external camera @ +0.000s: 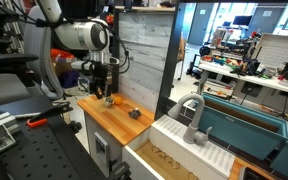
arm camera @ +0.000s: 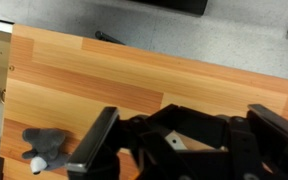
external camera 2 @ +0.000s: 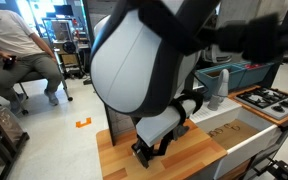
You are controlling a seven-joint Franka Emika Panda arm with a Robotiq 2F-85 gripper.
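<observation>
My gripper (external camera: 103, 90) is at the left end of the wooden counter, pointing down and low over it. In the wrist view its dark fingers fill the bottom edge, and the gripper looks shut, with no object clearly held. Just by the fingertips a small pale patch (arm camera: 175, 141) shows; what it is cannot be made out. A grey plush toy (arm camera: 46, 148) with a white patch lies on the wood, apart from the fingers. Beside the gripper an orange item (external camera: 117, 101) sits on the counter. The second exterior view has the white arm covering much of the counter.
To the right is a sink (external camera: 164, 160) with a grey faucet (external camera: 195, 112). A tall grey panel (external camera: 147, 60) stands behind the counter. The wooden counter (external camera: 127, 126) is clear towards its front.
</observation>
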